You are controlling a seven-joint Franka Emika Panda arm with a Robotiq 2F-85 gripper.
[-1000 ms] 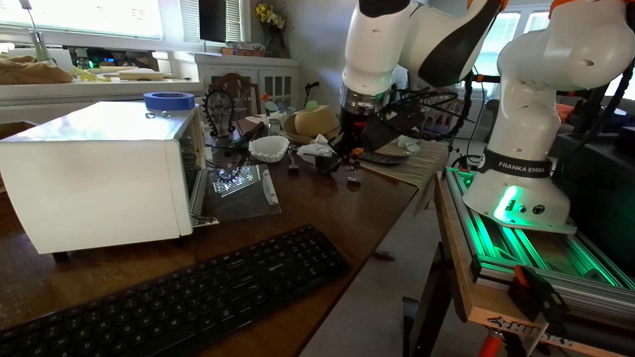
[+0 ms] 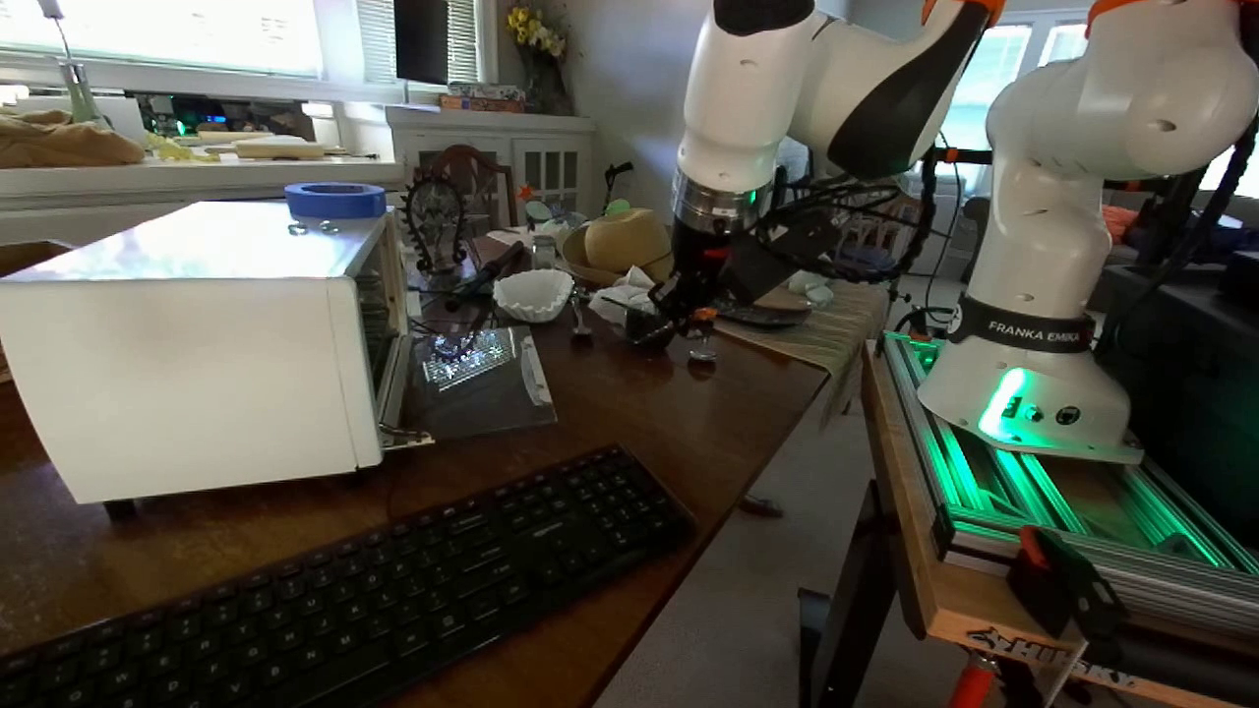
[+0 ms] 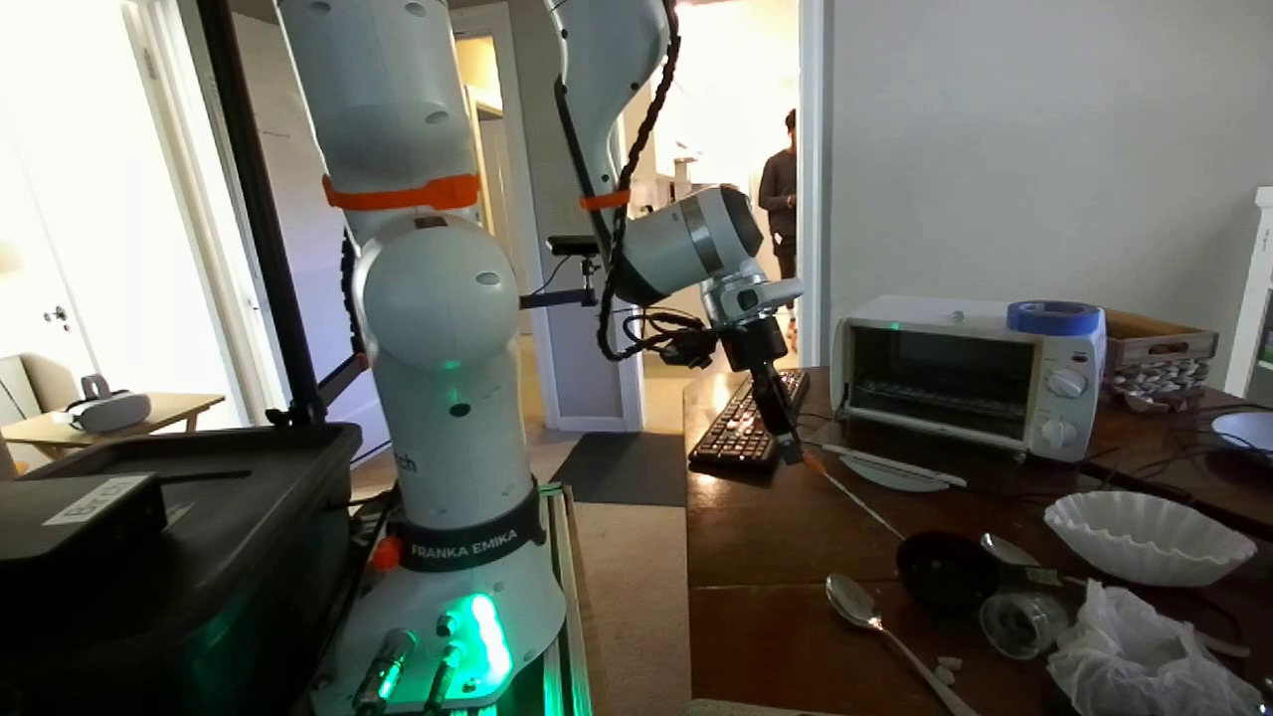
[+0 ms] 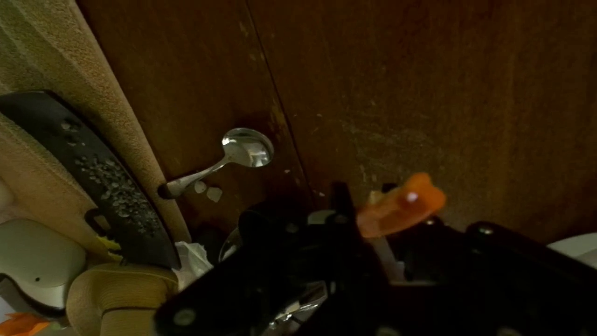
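My gripper (image 3: 790, 453) points down over the table, shut on the orange-ended handle (image 4: 400, 206) of a thin utensil. In the wrist view the orange end stands out between the dark fingers, and a pale shaft runs back below it. From exterior view 2, the shaft (image 3: 861, 499) slopes down to the small dark bowl (image 3: 949, 568); whether bowl and shaft are one piece, I cannot tell. Exterior view 1 has the gripper (image 2: 678, 317) close by the dark bowl (image 2: 645, 329), its fingertips partly lost against dark things.
A metal spoon (image 3: 854, 601) lies near the table edge. Around the bowl are a clear glass jar (image 3: 1023, 623), crumpled white plastic (image 3: 1134, 656) and a white fluted dish (image 3: 1148, 537). The toaster oven (image 3: 973, 376) and keyboard (image 2: 389, 590) stand farther off. Bare wood lies between.
In exterior view 1 my gripper and the orange end sit slightly lower than a second ago. The dark bowl also appears a little lower. Oven and keyboard are unchanged.
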